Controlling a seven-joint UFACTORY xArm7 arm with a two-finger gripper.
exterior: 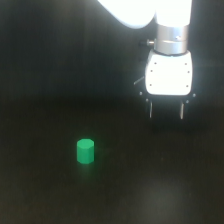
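A small green cylinder (86, 151) stands upright on the dark surface, left of centre. My gripper (166, 112) hangs above and to the right of it, pointing down, well apart from the cylinder. Its two thin fingers are spread, with nothing visible between them, so it is open. The white hand (169, 75) sits below a silver wrist (172, 40).
The dark surface (120, 190) around the cylinder looks bare. No other objects or obstacles show, though the background is too dark to make out clearly.
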